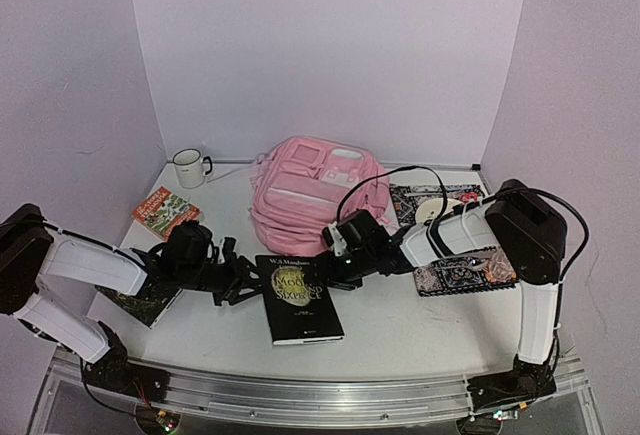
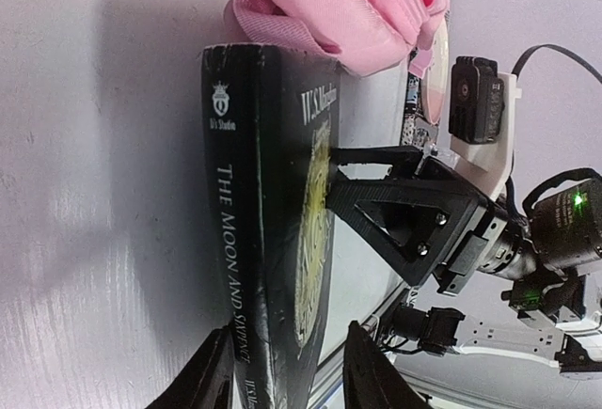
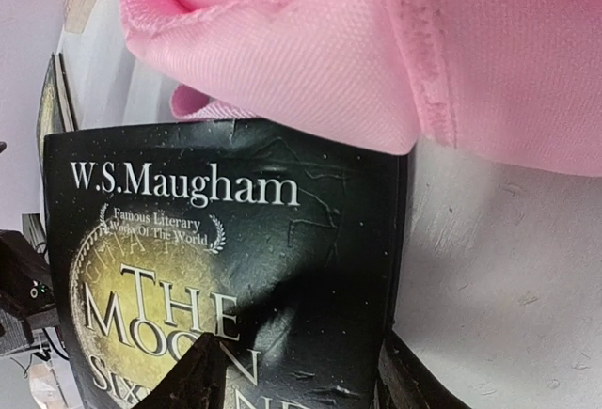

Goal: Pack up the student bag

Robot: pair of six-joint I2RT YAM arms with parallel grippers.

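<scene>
A black book, The Moon and Sixpence [image 1: 302, 310], is in front of the pink backpack [image 1: 318, 190], its cover towards the top camera. Its top edge reaches the lower edge of the pink fabric [image 3: 282, 61] in the right wrist view. On the spine side stands my left gripper, fingers apart, with the spine [image 2: 237, 174] showing between them. My right gripper is at the opposite side, also with fingers spread, one over the cover and one by the book's edge. Contact at the fingertips is hard to make out.
A white mug [image 1: 188, 168] and a red-green book [image 1: 166, 213] are at the back left. Another book [image 1: 142, 305] is partly under the left arm. Patterned notebooks [image 1: 465, 275] lie at right, below the right arm. The front table strip is bare.
</scene>
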